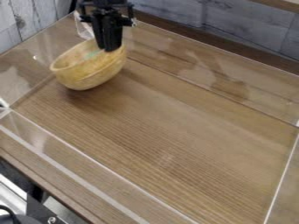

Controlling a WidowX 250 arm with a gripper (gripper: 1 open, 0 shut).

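A yellow wooden bowl (84, 72) is at the upper left of the camera view, tilted. My black gripper (110, 45) is at its upper right edge; the fingertips are small and dark against the bowl, so whether they grip its rim is hard to see. A green item inside the bowl is mostly hidden.
The wooden tabletop (176, 149) is clear across the middle and right. A grey plank wall (233, 26) runs along the back. The table's left edge is at the lower left, with dark space beyond it.
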